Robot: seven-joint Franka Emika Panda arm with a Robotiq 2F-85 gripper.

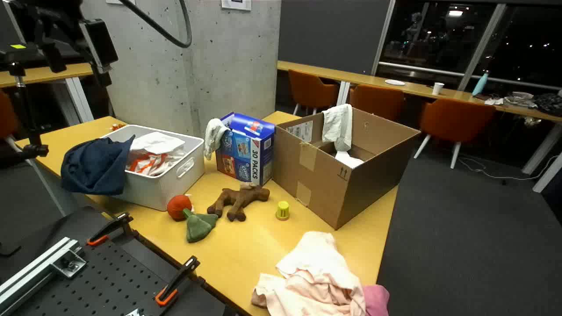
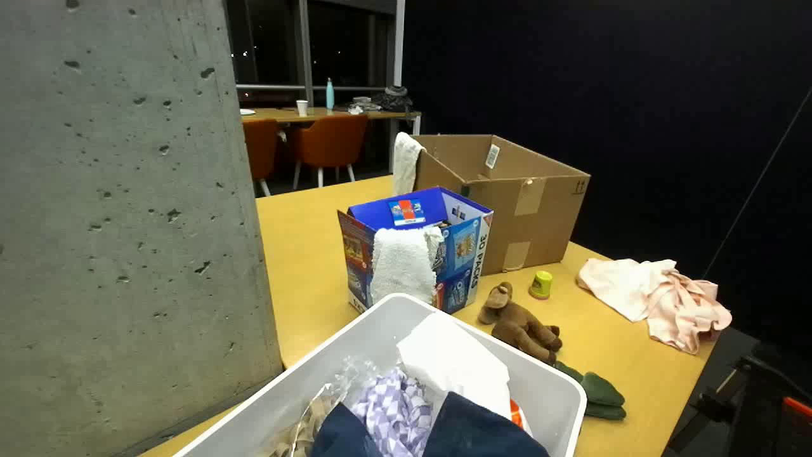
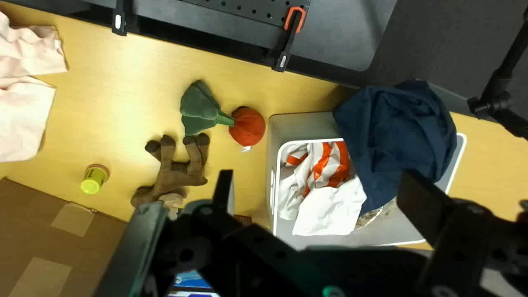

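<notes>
My gripper stands open high above the white bin, its two dark fingers wide apart with nothing between them. The white bin [image 1: 163, 192] holds white and orange packaging [image 3: 324, 166], a white sheet [image 2: 457, 354] and a checked purple cloth [image 2: 396, 411]. A navy cloth [image 1: 95, 166] hangs over the bin's rim. On the table beside it lie a brown plush animal [image 1: 239, 201] and a red round toy [image 1: 179, 207] with a stem and dark green leaves [image 1: 200, 226]. The yellow-green cup [image 1: 282, 210] stands near the cardboard box. Pale pink cloth [image 1: 316, 279] lies crumpled at the table's near end.
A large open cardboard box [image 1: 316, 179] has a white cloth [image 1: 338, 126] over its edge. Next to it stands an open blue snack box [image 1: 247, 150] with another white cloth [image 2: 401, 263] draped on it. A concrete pillar [image 2: 129, 228] borders the table. Clamps [image 1: 177, 281] grip the near edge.
</notes>
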